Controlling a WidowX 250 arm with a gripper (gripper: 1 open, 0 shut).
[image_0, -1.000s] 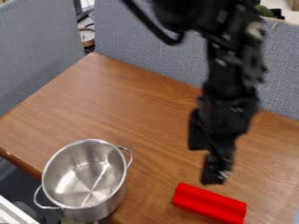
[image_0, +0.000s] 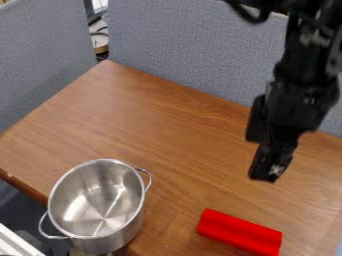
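Note:
My black gripper (image_0: 271, 150) hangs over the right side of the wooden table, above and behind a red block (image_0: 239, 231); it is motion-blurred, with its fingers pointing down and apparently open, nothing seen between them. The red block lies near the front edge. A steel pot (image_0: 95, 205) with two handles stands at the front left, apart from the block.
Grey padded walls (image_0: 201, 55) border the table (image_0: 120, 125) at the back and left. The middle and back left of the tabletop are clear. A white object (image_0: 14, 243) sits at the lower left corner, off the table.
My gripper moved right and rose a little from where it was about a second ago. The pot and red block have not moved.

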